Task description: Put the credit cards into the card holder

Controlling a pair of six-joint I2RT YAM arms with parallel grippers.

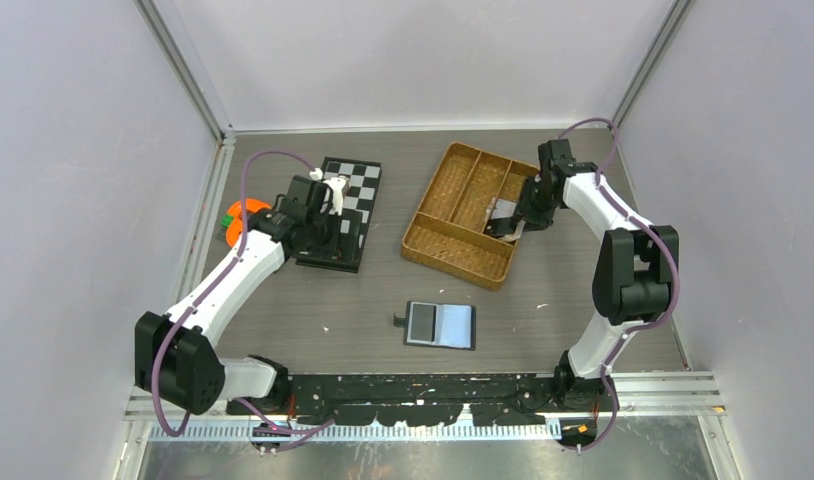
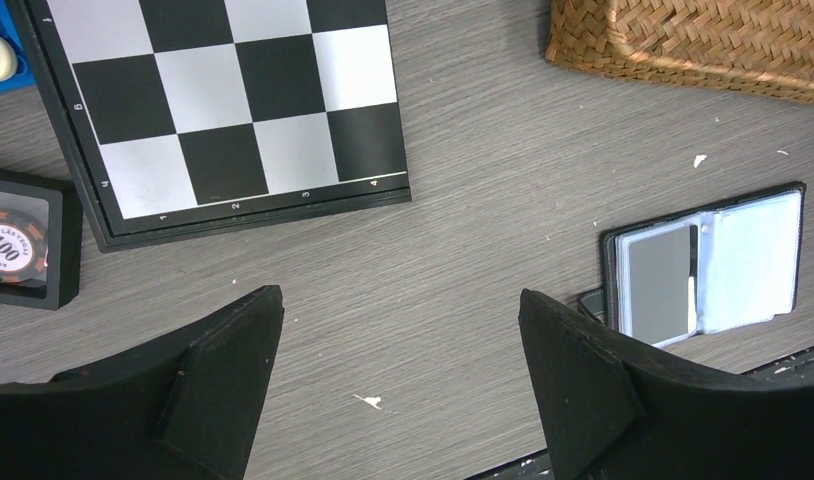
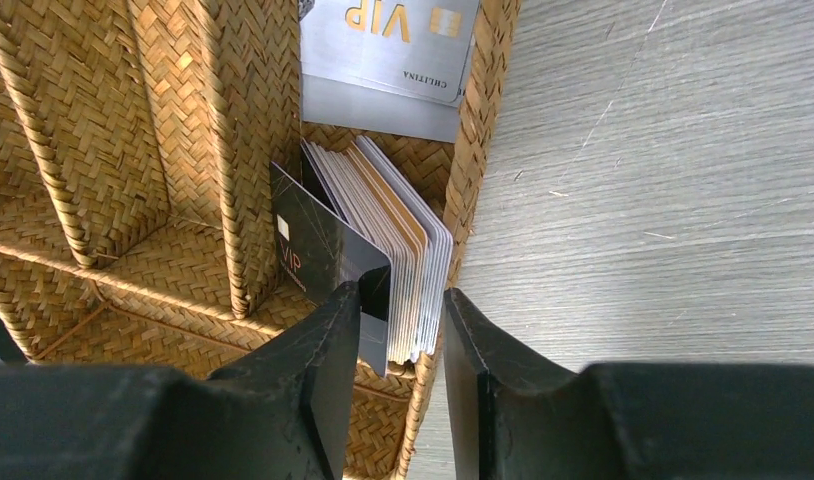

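In the right wrist view, a stack of cards (image 3: 408,255), mostly white-edged, leans in a narrow compartment of the woven basket (image 3: 473,130). A black VIP card (image 3: 313,240) is at its left side. My right gripper is part open over the stack's near end; one finger overlaps the black card and the other is by the basket's rim. Whether either touches a card cannot be told. The card holder (image 1: 440,325) lies spread flat on the table, with a grey panel and a pale blue one. My left gripper is open and empty above bare table.
Silver VIP cards (image 3: 383,60) lie further along the same compartment. A checkered board (image 2: 233,110) and a boxed poker chip (image 2: 18,245) are on the left. Bare table separates the board, basket and card holder.
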